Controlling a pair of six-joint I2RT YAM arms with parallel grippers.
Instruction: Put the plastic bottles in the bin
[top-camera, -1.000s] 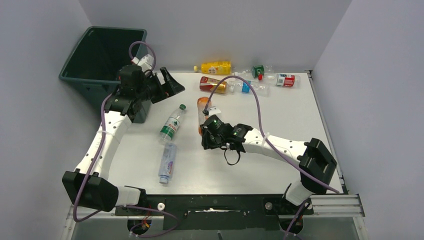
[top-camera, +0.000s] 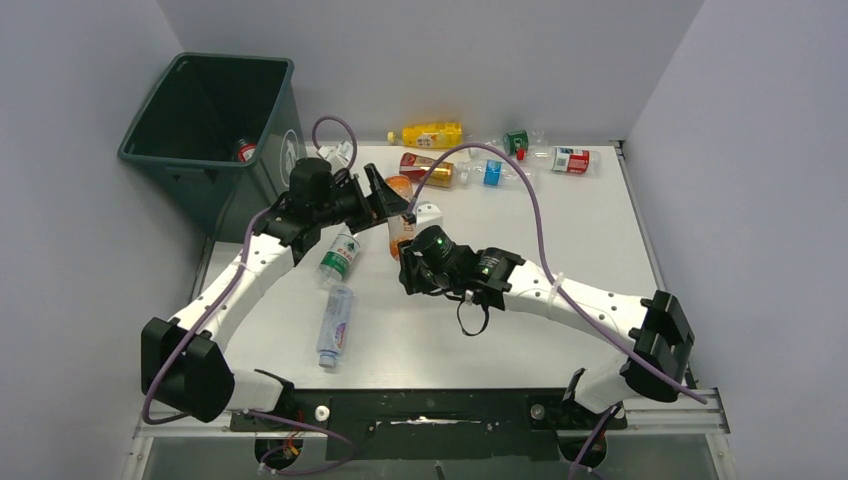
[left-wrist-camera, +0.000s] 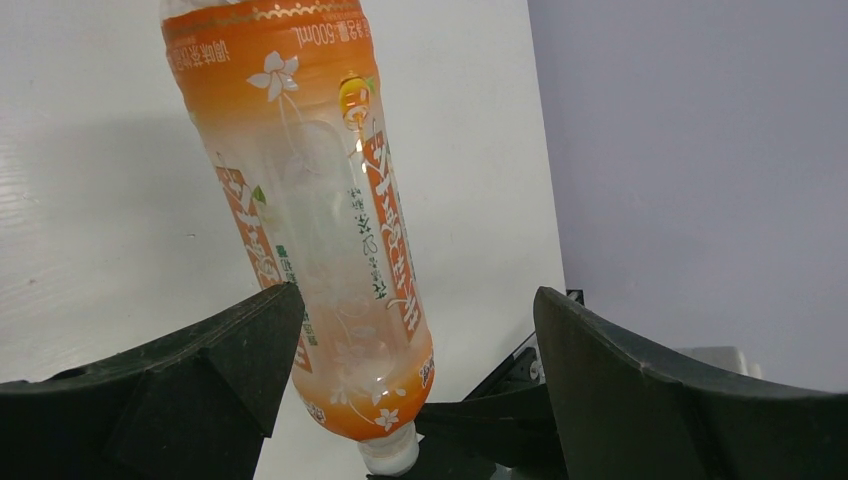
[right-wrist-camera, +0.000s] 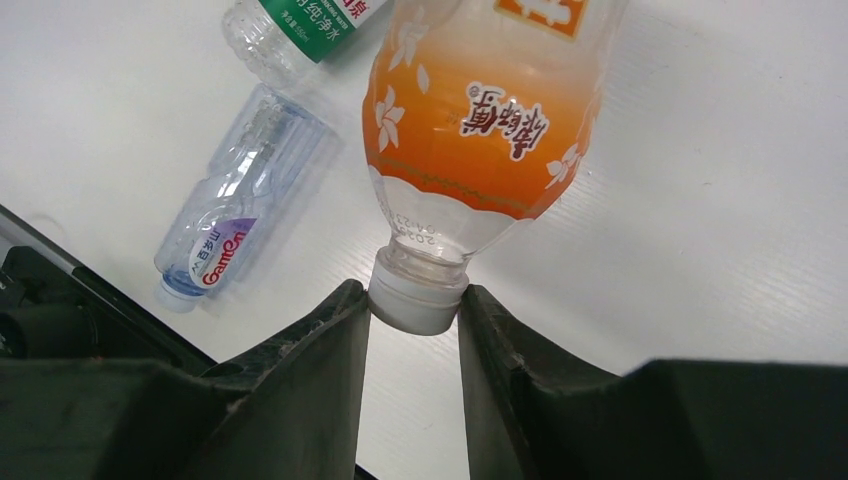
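Observation:
An orange-labelled bottle (top-camera: 400, 230) is held by its white cap (right-wrist-camera: 416, 300) between the fingertips of my right gripper. My left gripper is open beside the bottle's other end, its fingers either side of the label (left-wrist-camera: 330, 220), not closed on it. A green-label bottle (top-camera: 339, 256) and a blue-cap bottle (top-camera: 333, 326) lie on the table's left part. The green bin (top-camera: 200, 110) stands at back left with a red can inside.
Along the back lie a yellow bottle (top-camera: 432, 135), a gold-red bottle (top-camera: 425, 170), a clear bottle (top-camera: 492, 172) and others. The table's front right is clear, under the right arm.
My left gripper has moved right and toward the orange bottle. The right arm has shifted slightly, and the orange bottle appears further back and left.

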